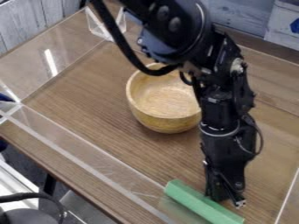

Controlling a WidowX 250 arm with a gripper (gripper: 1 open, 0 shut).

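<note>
My black gripper (225,191) points down at the wooden table, low over its surface at the lower right, just behind a green rectangular block lying at the front edge. Its fingertips are dark and small, and I cannot make out anything held between them. A wooden bowl (152,101) sits behind and left of the arm, partly hidden by it.
The table (87,114) is clear left of the bowl. Clear plastic panels run along the left and front edges. A white object (281,26) stands at the back right, and a black cable arches over the bowl.
</note>
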